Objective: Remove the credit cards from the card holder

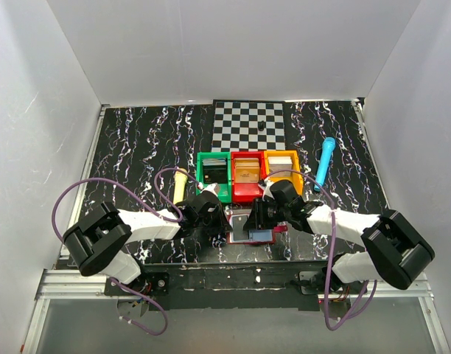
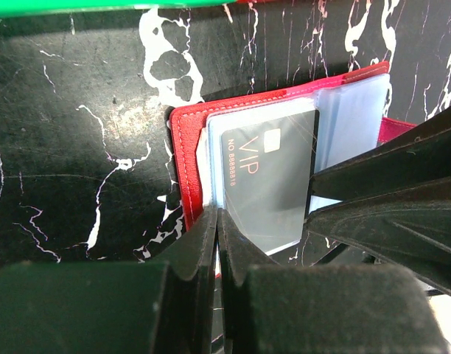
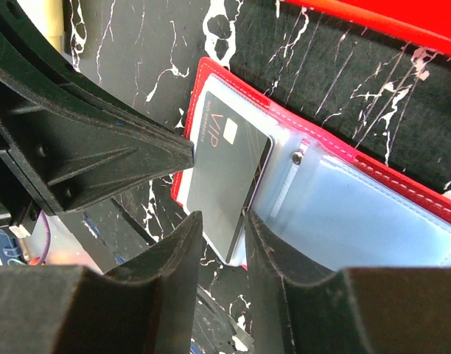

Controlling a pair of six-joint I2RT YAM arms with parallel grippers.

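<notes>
The red card holder (image 1: 244,242) lies spread on the table, its clear sleeves facing up. In its left sleeve sits a dark grey VIP card (image 2: 266,177), whose right edge shows at the sleeve's mouth. My left gripper is shut at the holder's left edge, nothing visible between its fingers. Over the card's right edge stands my right gripper, parted a little, with its fingertips (image 3: 251,221) beside that edge; nothing is clamped between them. A clear, empty-looking sleeve (image 3: 358,214) spreads to the right.
Behind the holder stand a green bin (image 1: 224,193), a red bin (image 1: 246,193) and an orange bin (image 1: 297,181), all holding cards. A yellow object (image 1: 180,186) lies left, a blue one (image 1: 325,162) right. Both arms crowd the holder.
</notes>
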